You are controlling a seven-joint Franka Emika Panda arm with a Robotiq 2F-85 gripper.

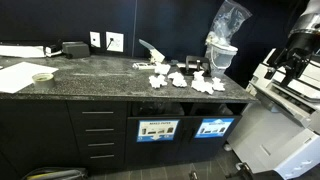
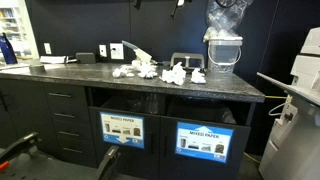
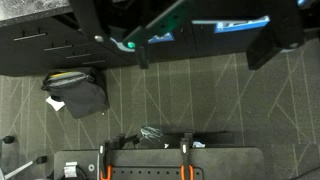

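Observation:
Several crumpled white papers lie spread on the dark countertop, in front of the back wall. The same white papers show on the counter in the second exterior view. My gripper is open with nothing between its fingers, high above the grey floor in the wrist view. In the first exterior view the arm comes in at the upper right, apart from the papers. No paper shows in the wrist view near the fingers.
Below the counter are openings with blue-and-white signs reading mixed paper. A clear bucket with a plastic bag stands at the counter's right end. A small round container sits left. A dark bag lies on the floor.

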